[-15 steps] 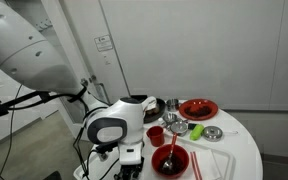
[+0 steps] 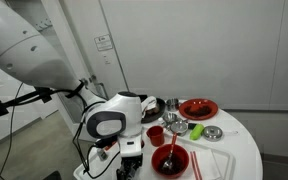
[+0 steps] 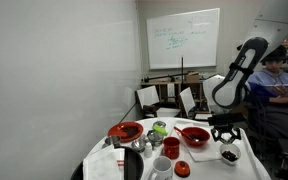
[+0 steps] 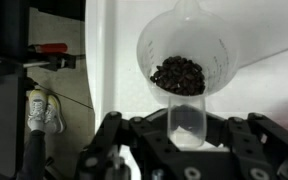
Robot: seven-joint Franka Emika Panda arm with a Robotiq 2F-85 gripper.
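A translucent white cup (image 4: 216,48) with dark brown beans (image 4: 180,75) in its bottom fills the upper middle of the wrist view. Its clear handle (image 4: 187,118) runs down between the black fingers of my gripper, which is shut on it. In exterior view 2 the cup (image 3: 230,148) shows just below the gripper (image 3: 224,134), at the right end of the table. From exterior view 1 the arm hides the cup, and the fingertips lie at the lower edge beside the red bowl.
A red bowl (image 2: 170,160) with a utensil stands close to the right of the gripper. A red mug (image 2: 155,135), red plate (image 2: 198,109), dark pan (image 3: 126,163) and several metal pots occupy the table. A white tray (image 2: 222,160) lies at the right.
The arm's wrist has risen slightly in exterior view 1. The bowl, mug and other tableware have stayed in place.
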